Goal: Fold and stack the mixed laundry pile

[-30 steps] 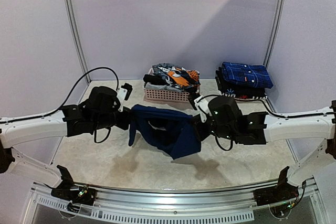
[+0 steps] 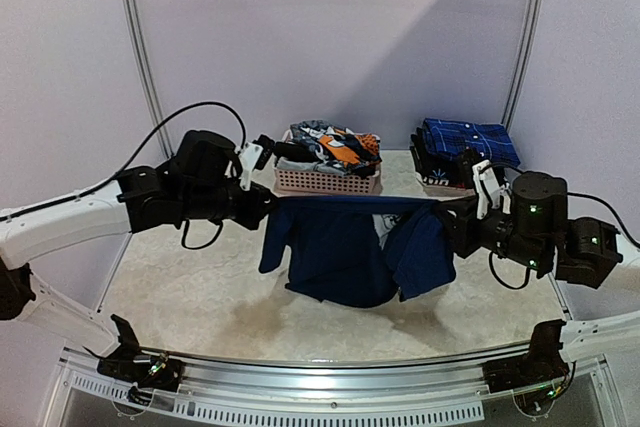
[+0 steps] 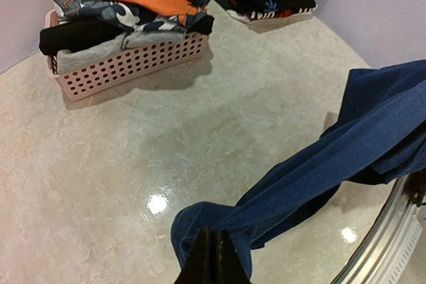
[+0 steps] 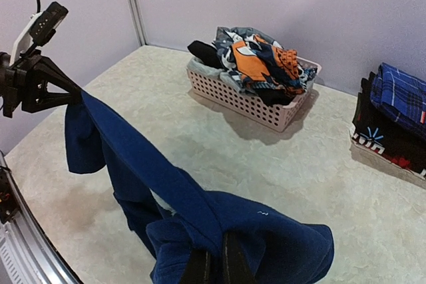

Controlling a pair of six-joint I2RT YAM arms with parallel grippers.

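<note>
A dark navy garment (image 2: 345,262) hangs stretched by its top edge between my two grippers, above the middle of the table. My left gripper (image 2: 268,205) is shut on one end, seen bunched at the fingertips (image 3: 200,251) in the left wrist view. My right gripper (image 2: 450,217) is shut on the other end, where the cloth (image 4: 239,231) gathers in folds round the fingers in the right wrist view. A small pale patch shows among the folds below the stretched edge.
A pink perforated basket (image 2: 325,184) of mixed clothes stands at the back middle. A folded stack (image 2: 465,142) topped with blue plaid sits at the back right. The table (image 4: 379,231) is otherwise clear around the hanging garment.
The garment now hangs more open.
</note>
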